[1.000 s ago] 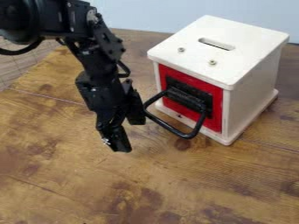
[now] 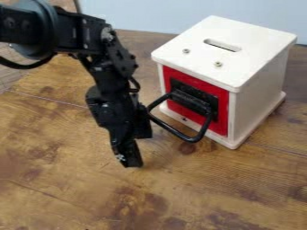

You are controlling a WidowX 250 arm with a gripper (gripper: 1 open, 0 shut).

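A white wooden box (image 2: 257, 103) with a slot and two screws on top stands at the right, its red front panel (image 2: 221, 97) carrying a black latch with a large black loop handle (image 2: 180, 130) that sticks out toward the left. My black gripper (image 2: 132, 144) points down just left of the handle, low over the wooden floor. Its dark fingers overlap one another, so whether they are open or shut cannot be told.
The brown wooden floor (image 2: 144, 198) is clear in front of the box and gripper. A pale wall (image 2: 144, 16) runs along the back.
The gripper moved slightly to the right toward the handle. The box and handle look unchanged.
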